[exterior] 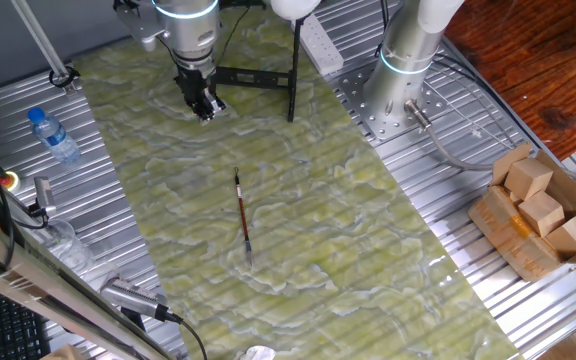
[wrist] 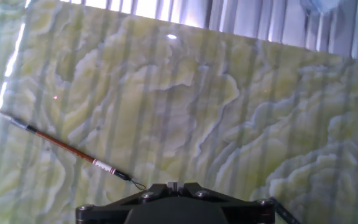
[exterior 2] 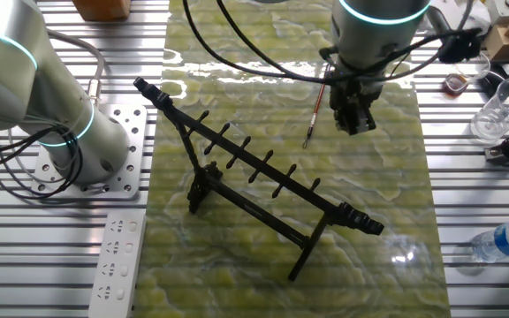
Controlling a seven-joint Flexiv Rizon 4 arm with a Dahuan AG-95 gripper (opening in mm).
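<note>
A brush (exterior: 242, 210) with a reddish-brown handle lies on the green marbled mat (exterior: 168, 150), its pale bristles pointing away from the gripper. The wrist view shows the whole brush (wrist: 67, 147), its hanging loop close to the left of my gripper. The fingertips meet with nothing visible between them. My gripper (exterior: 208, 114) hangs above the mat, apart from the brush. Beside it stands a black rack (exterior 2: 254, 166) with a row of pegs along its top bar. Part of the brush (exterior 2: 316, 108) shows behind the arm in exterior view 2.
A white power strip (exterior 2: 117, 265) lies near the robot base (exterior: 393, 95). A cardboard box (exterior: 513, 240) of wooden blocks sits at the right. Along the left are a water bottle (exterior: 54, 136) and a metal post. Most of the mat is clear.
</note>
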